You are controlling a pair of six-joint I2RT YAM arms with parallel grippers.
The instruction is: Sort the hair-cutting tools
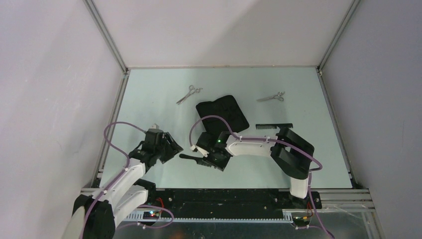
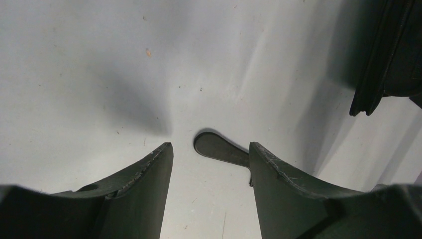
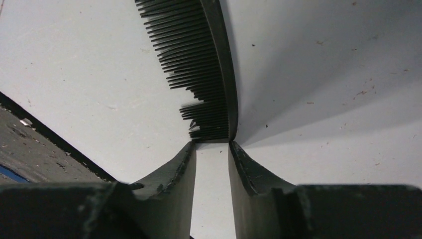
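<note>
A black comb with a handle (image 1: 189, 157) lies near the front edge; my right gripper (image 1: 215, 162) is over it, and in the right wrist view its fingertips (image 3: 233, 147) are at the end of the toothed part (image 3: 219, 64), part open, grip unclear. My left gripper (image 1: 171, 148) is open at the left end of the comb's handle (image 2: 219, 148), that end between its fingertips in the left wrist view. A black case (image 1: 221, 112) lies at centre, scissors (image 1: 187, 95) at back left, more scissors (image 1: 271, 97) at back right, and another comb (image 1: 273, 126) right of the case.
The table (image 1: 313, 84) is bounded by walls and metal rails, with a dark strip along the front edge. The back corners and far right are otherwise clear.
</note>
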